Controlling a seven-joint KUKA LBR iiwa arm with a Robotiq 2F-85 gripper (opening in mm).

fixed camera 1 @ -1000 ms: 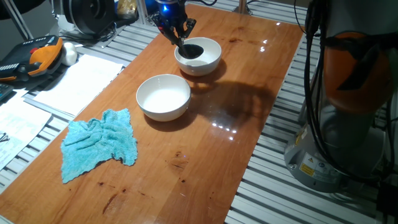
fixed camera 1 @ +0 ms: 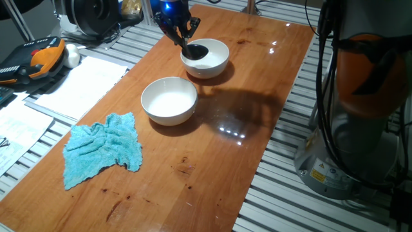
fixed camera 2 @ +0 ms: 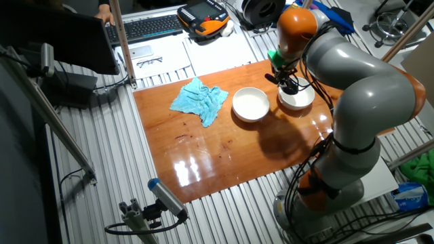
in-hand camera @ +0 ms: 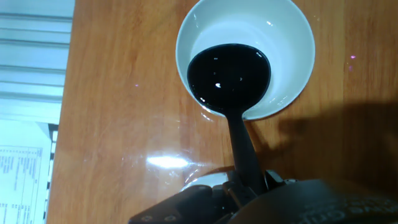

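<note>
My gripper (fixed camera 1: 183, 38) is shut on the handle of a black ladle (in-hand camera: 229, 78), raised above the wooden table. Two white bowls stand on the table. Against the farther bowl (fixed camera 1: 215, 66), exterior view 1 shows the ladle's dark head overlapping its left inside; in exterior view 2 the gripper (fixed camera 2: 288, 78) is at that bowl's left side. The wrist view has the ladle head in front of a bowl (in-hand camera: 289, 50), apparently the farther bowl, while a white rim (in-hand camera: 211, 180) shows below by the fingers. The ladle's exact height is unclear. No contents show in the nearer bowl.
A crumpled turquoise cloth (fixed camera 1: 103, 148) lies at the table's near left. Papers (fixed camera 1: 84, 90) and an orange-black device (fixed camera 1: 35, 59) sit beyond the left edge. The wooden table (fixed camera 1: 174, 200) is clear in front of the bowls and along its right side.
Over the last second the gripper and ladle have shifted very slightly, a little up and left in exterior view 1. Bowls and cloth have stayed put.
</note>
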